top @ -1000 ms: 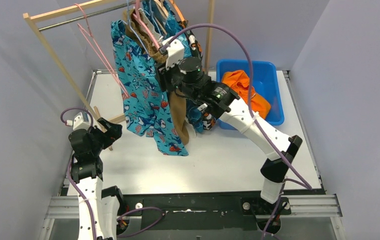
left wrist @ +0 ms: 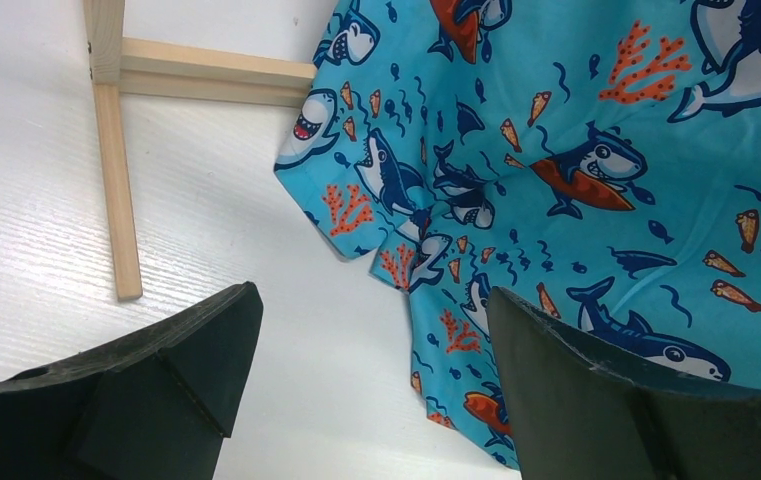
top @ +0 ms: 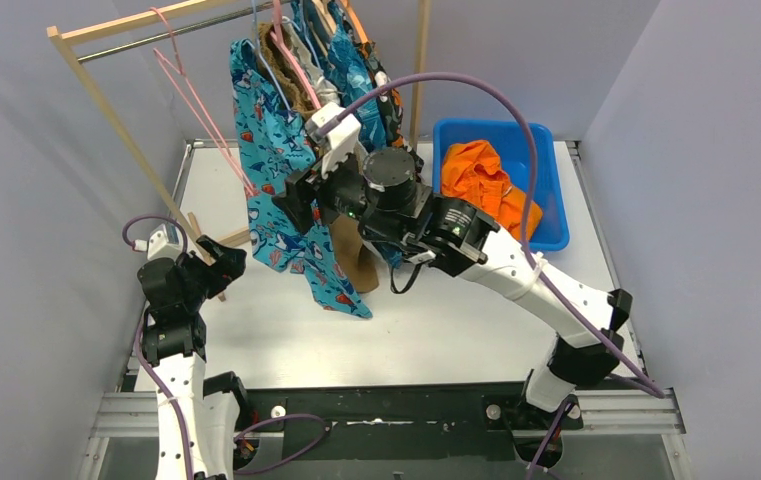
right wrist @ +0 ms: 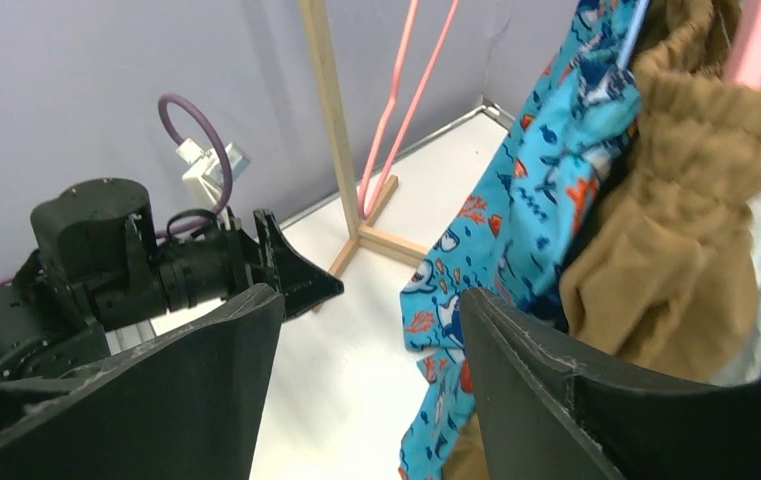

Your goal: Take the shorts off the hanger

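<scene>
Turquoise shark-print shorts [top: 271,215] hang from a light blue hanger [top: 268,62] on the rack's rail, at the near end of a row of clothes. They fill the right half of the left wrist view, where the shark-print cloth [left wrist: 596,170] shows folds. My left gripper stands open left of the shorts, holding nothing. Over the front of the shorts in the top view, my right gripper [top: 291,205] covers part of them. Its fingers are open in the right wrist view, with the hanging shorts [right wrist: 526,200] beyond them at the right.
An empty pink hanger [top: 191,95] hangs left of the shorts. Brown cloth [right wrist: 666,240] hangs close behind them. A blue bin [top: 546,190] with orange clothing [top: 481,170] stands at the back right. The wooden rack post [top: 116,125] rises near the left arm. The front of the table is clear.
My right gripper has moved toward the front and slightly left and up, across the shorts. The upper part of the shorts has shifted a little to the right. The left arm looks still.
</scene>
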